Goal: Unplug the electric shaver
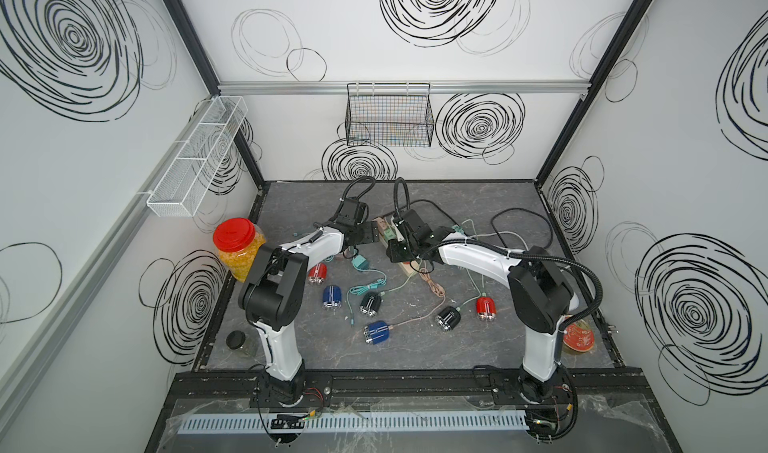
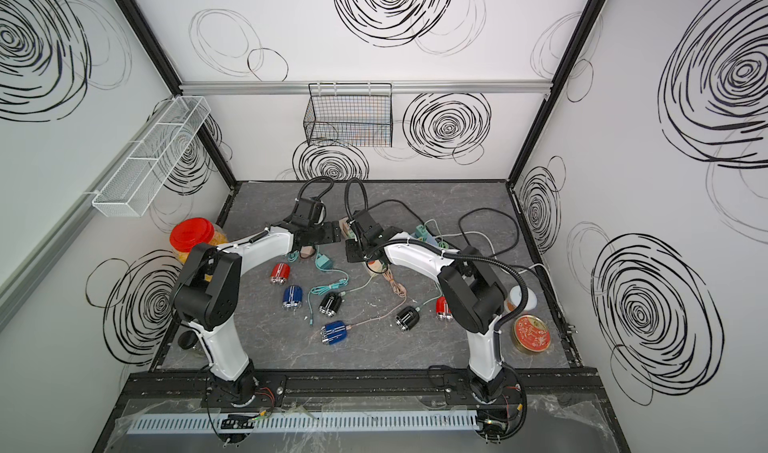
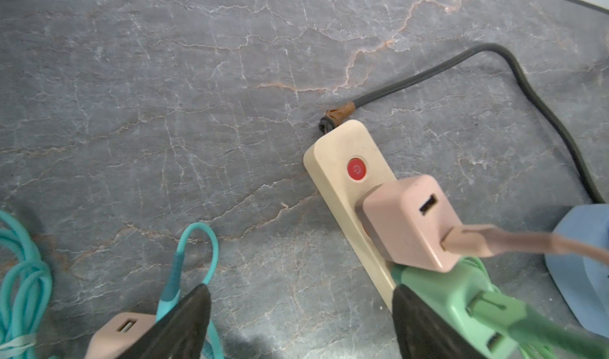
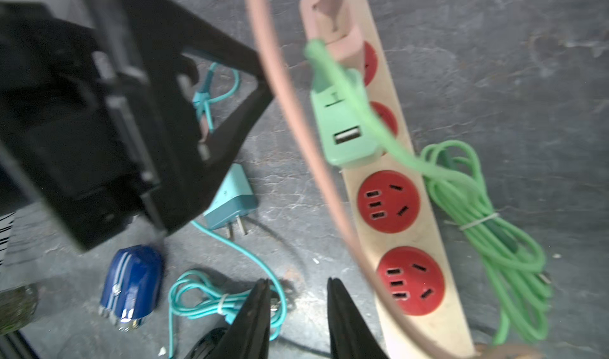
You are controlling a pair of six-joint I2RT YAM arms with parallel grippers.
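A beige power strip [image 3: 336, 175] with red sockets holds a pink adapter [image 3: 406, 219] and a green adapter [image 3: 447, 298], cords attached. My left gripper hovers over its left side, fingers apart with nothing between them. My right gripper is over the strip's lower part, its fingers apart; in the right wrist view the left gripper's black body fills the upper left. Electric shavers in red [image 1: 485, 309], blue [image 1: 377, 333] and black [image 1: 449, 317] lie on the table; which cord leads to which is unclear.
A loose teal adapter [image 4: 231, 203] lies left of the strip. A yellow jar [image 1: 240, 257] stands far left, a red-topped tin [image 2: 531, 333] far right. A wire basket [image 1: 389, 117] hangs on the back wall. The table's back left is clear.
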